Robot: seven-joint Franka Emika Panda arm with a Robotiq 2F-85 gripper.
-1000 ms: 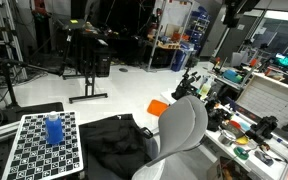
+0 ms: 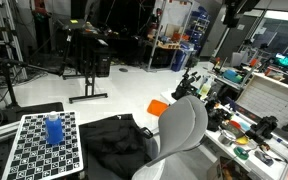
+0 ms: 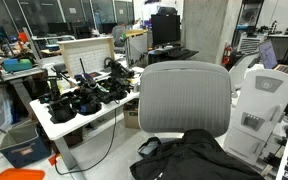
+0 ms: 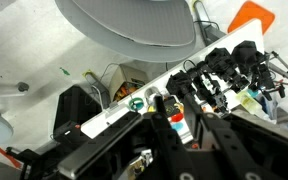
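In the wrist view my gripper reaches in from the bottom edge with its fingers open; nothing shows held between them. The grey chair back (image 4: pixel 134 18) fills the top of that view. A dark cloth or garment (image 2: pixel 116 140) lies crumpled on the chair seat in exterior view 1, and the same black cloth (image 3: pixel 199 155) appears in front of the backrest in exterior view 2. A blue bottle (image 2: pixel 54 129) stands upright on a black-and-white checkered board (image 2: pixel 32 155) at the left. Black arm parts (image 2: pixel 234 22) hang at the upper right.
A white table (image 3: pixel 79 125) carries several black devices. An orange mat or lid (image 2: pixel 157 107) is on the floor behind the chair. A blue bin (image 3: pixel 24 152) sits at the left. Pale floor is open behind the chair.
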